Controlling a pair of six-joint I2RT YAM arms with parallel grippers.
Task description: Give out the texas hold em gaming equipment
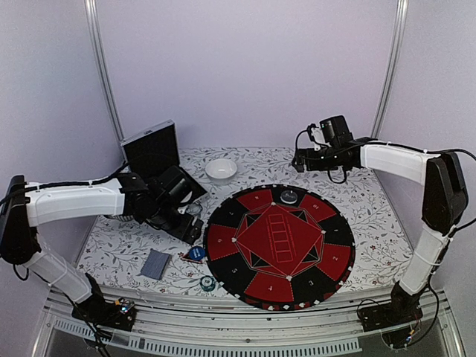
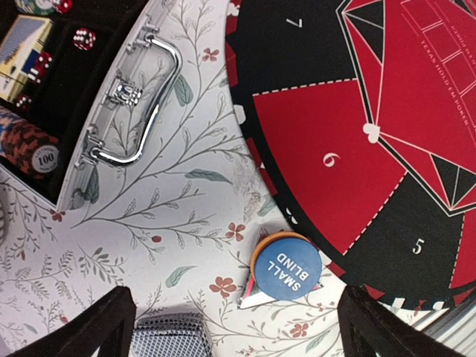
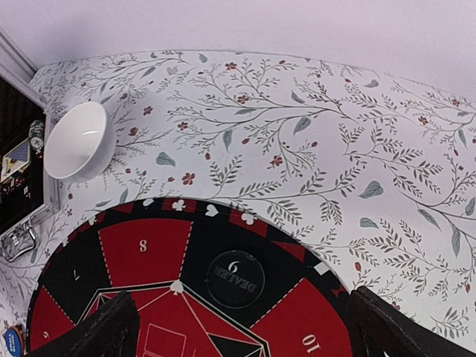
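Note:
The round red and black poker mat (image 1: 279, 245) lies on the table, a dark dealer button (image 3: 236, 279) resting on its far black sector. Just outside the mat's left edge is a blue small blind button (image 2: 286, 268), on top of something flat and partly hidden. A grey deck-like block (image 1: 155, 264) lies farther left. The open case (image 2: 89, 97) holds dice, cards and a roll of chips. Low over the table left of the mat, my left gripper (image 1: 193, 230) is open and empty. Beyond the mat's far right edge, my right gripper (image 1: 299, 161) is open with nothing between its fingers.
A white bowl (image 1: 221, 170) stands behind the mat, next to the case. A small green and white round piece (image 1: 207, 283) lies near the front edge. The table's back right is clear.

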